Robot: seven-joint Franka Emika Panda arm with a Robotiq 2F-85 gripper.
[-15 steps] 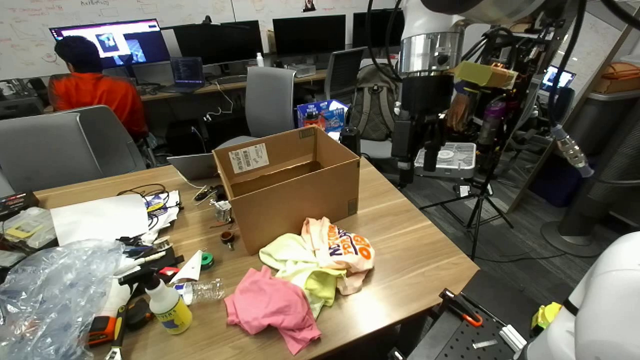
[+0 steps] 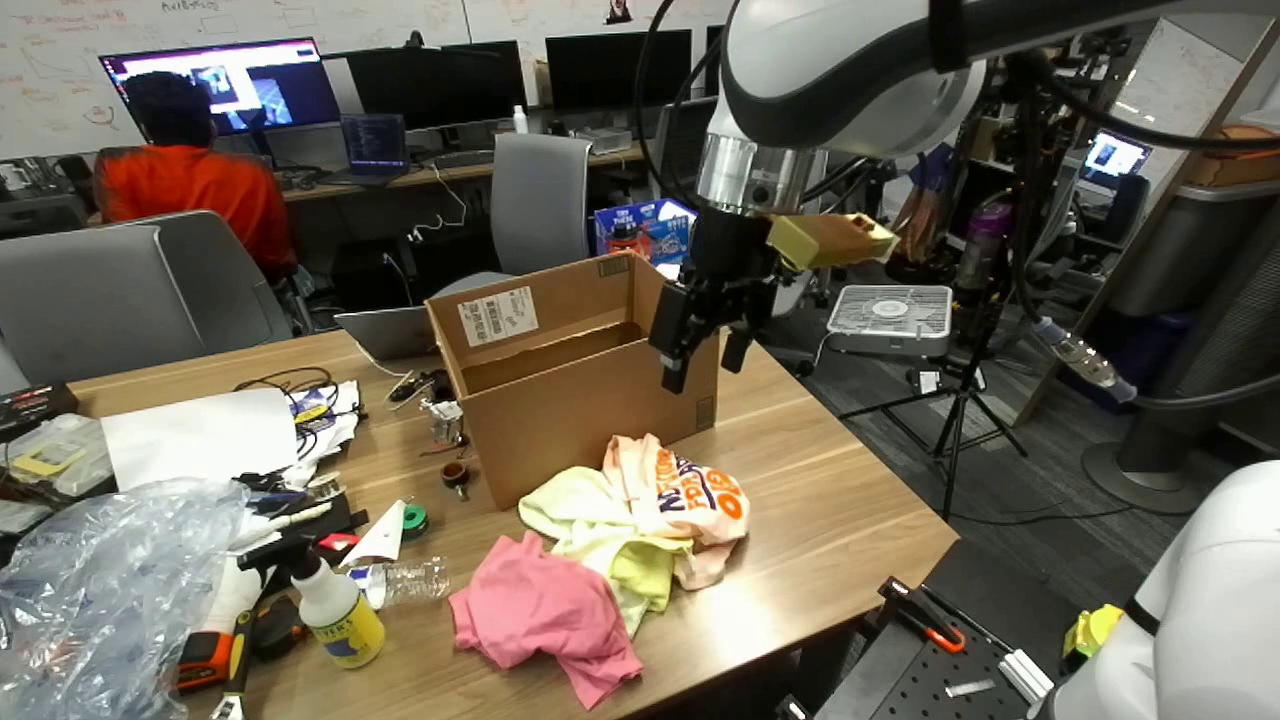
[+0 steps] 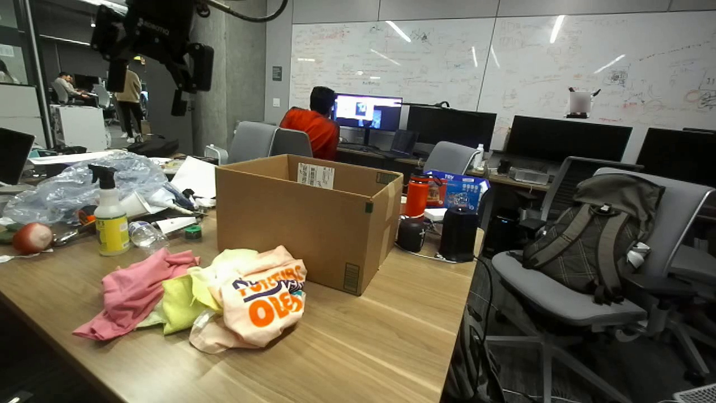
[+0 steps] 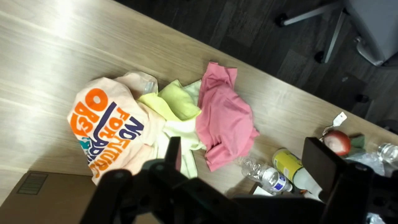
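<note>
Three crumpled cloths lie together on the table in front of the cardboard box [image 2: 588, 414]. The pink cloth [image 2: 546, 612] is nearest the table's front edge, the yellow cloth [image 4: 177, 100] sits in the middle, and the peach cloth [image 3: 265, 295] with orange and navy lettering is on the other side. My gripper [image 2: 708, 366] is high above the table, open and holding nothing. In the wrist view its fingers [image 4: 321, 168] are spread wide, with the cloths below. The box is open at the top; its floor is mostly hidden.
A spray bottle [image 2: 342, 612], a clear plastic bottle [image 4: 266, 175] and a green tape roll [image 2: 414, 520] are beside the pink cloth. Plastic wrap [image 2: 108, 600] and clutter cover the table's left side. Bare tabletop [image 3: 376, 336] stretches right of the peach cloth.
In exterior view 1, my gripper has moved left, from beyond the box's right side to near its right end, and has tilted. The cloths and box have not moved.
</note>
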